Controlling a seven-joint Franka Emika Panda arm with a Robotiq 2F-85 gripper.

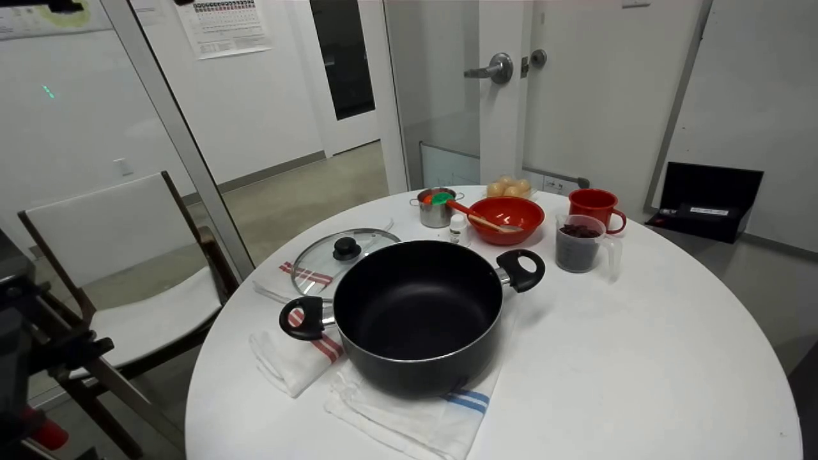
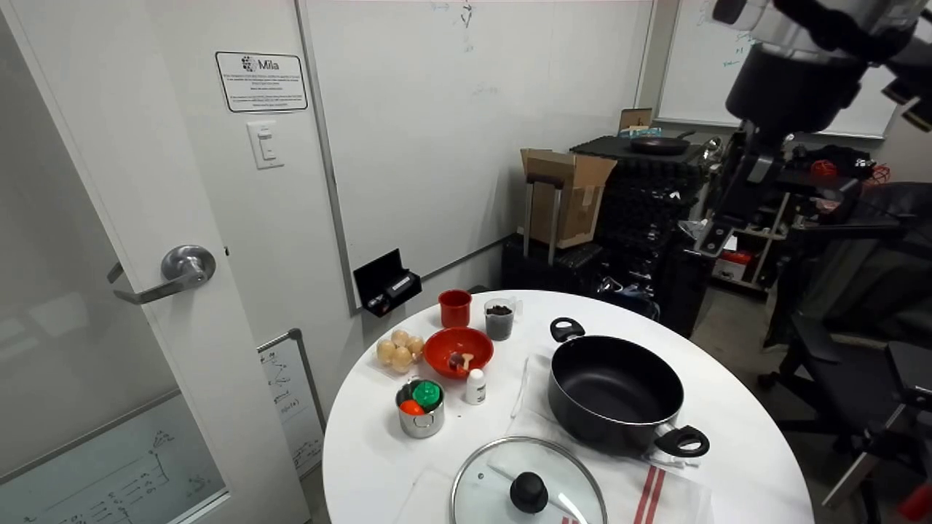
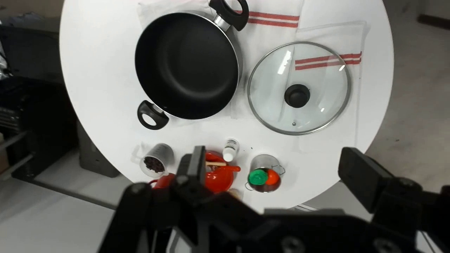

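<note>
My gripper is open, its two fingers wide apart with nothing held between them. In exterior view 2 the gripper [image 2: 709,244] hangs well above the table, on the pot's side. A black two-handled pot [image 1: 418,322] stands empty and uncovered on folded white towels [image 1: 429,425]. Beside it lies the glass lid [image 3: 320,80], black knob [image 3: 297,95] up, on another red-striped towel. A small steel pot [image 3: 264,162] holds a green and an orange-red item. A red bowl [image 2: 456,345] with utensils and a white bottle [image 2: 475,387] stand close by.
Pale round items [image 2: 400,349], a red mug [image 1: 594,203] and a clear measuring cup [image 1: 579,249] of dark pieces stand along the table's edge. In exterior view 1, the right side of the white table [image 1: 667,360] is clear.
</note>
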